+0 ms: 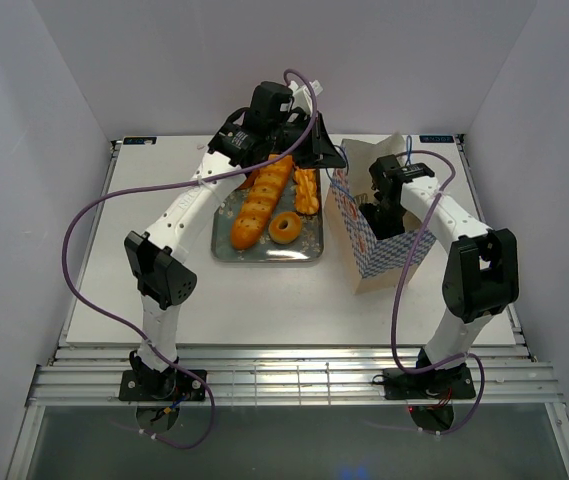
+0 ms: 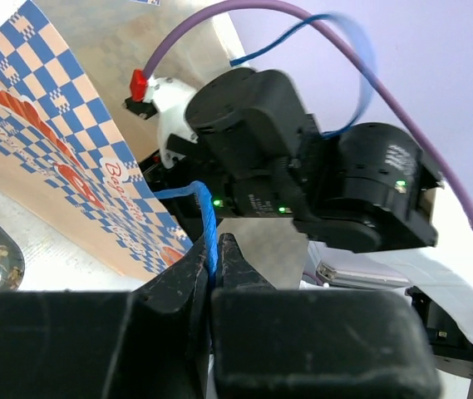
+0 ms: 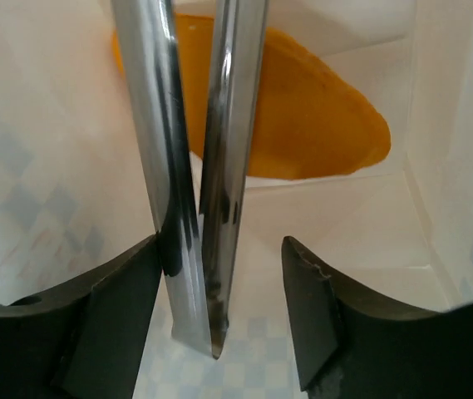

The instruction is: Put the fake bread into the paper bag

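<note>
The paper bag [image 1: 356, 240], blue-and-white checked with red print, stands open at the right. My left gripper is shut on its blue cord handle [image 2: 210, 220] at the left rim. Down inside the bag, my right gripper is open around two shiny metal strips [image 3: 234, 108], apparently tongs; the strips lie nearer its left finger, with a gap at the right finger. An orange-brown bread piece [image 3: 311, 116] lies in the bag behind them. On the tray are a long loaf [image 1: 261, 205], a ring-shaped bread [image 1: 285, 228] and a braided bread [image 1: 307, 192].
Left of the bag sits the metal tray [image 1: 264, 254], its far part hidden by my left arm. Bag walls close in around the right gripper. The white table [image 1: 194, 310] is bare at its front and left.
</note>
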